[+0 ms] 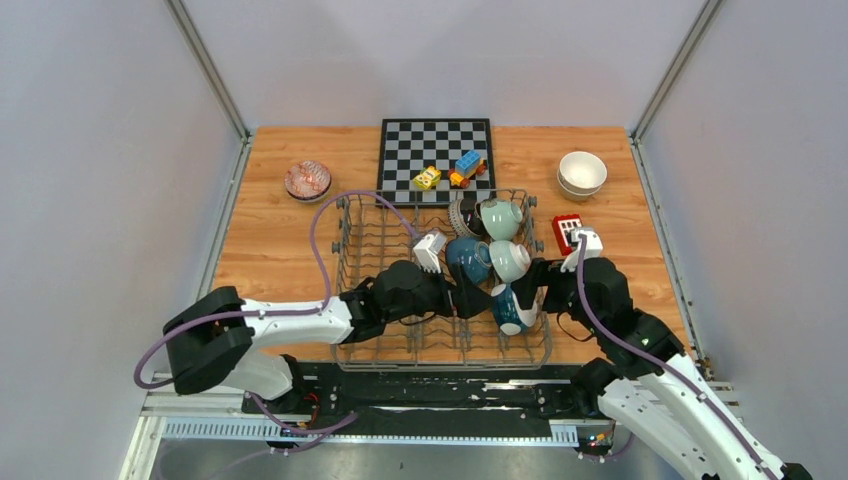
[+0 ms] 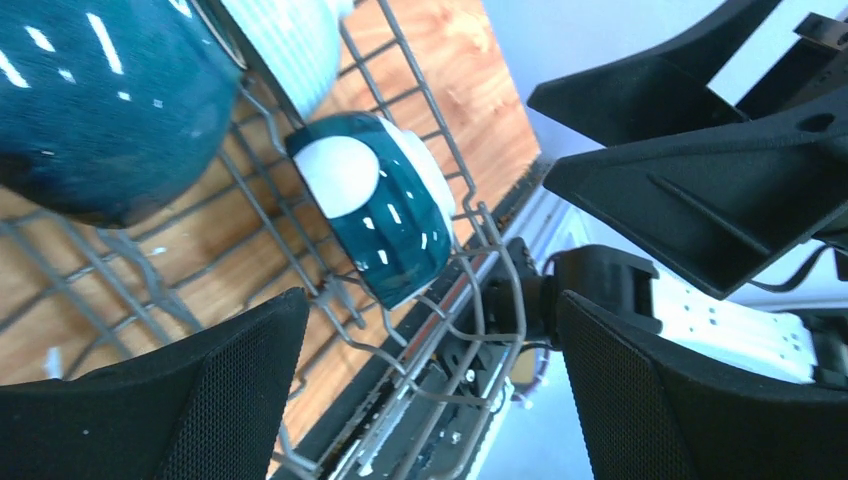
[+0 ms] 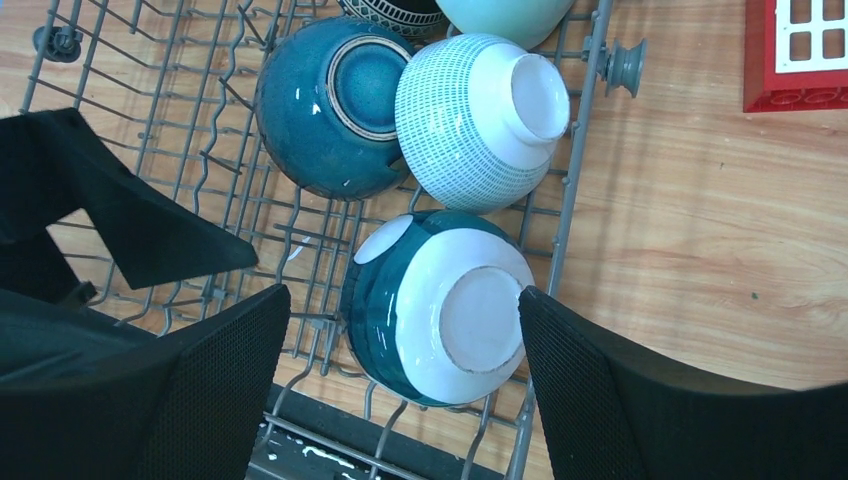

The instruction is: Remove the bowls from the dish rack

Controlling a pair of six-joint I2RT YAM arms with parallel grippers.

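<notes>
Bowls fill the right half of the dish rack [image 1: 365, 355]: a dark teal bowl [image 1: 466, 258], a pale speckled bowl [image 3: 460, 120], a mint bowl [image 1: 501, 217], a patterned dark bowl [image 3: 390, 15] and a teal-white bowl [image 3: 375, 315] nearest the front. My left gripper [image 1: 463, 297] is open over the rack, beside the dark teal bowl and left of the teal-white one, nothing between its fingers. My right gripper [image 1: 540, 280] hangs over the teal-white bowl at the rack's right side, fingers apart either side of it in its wrist view; whether it touches the bowl I cannot tell.
White bowls [image 1: 582, 168] stand at back right, a pink patterned bowl [image 1: 308, 178] at back left. A chessboard [image 1: 405, 145] with toy vehicles lies behind the rack, a red item [image 3: 770, 90] right of it. Wood at both sides is largely clear.
</notes>
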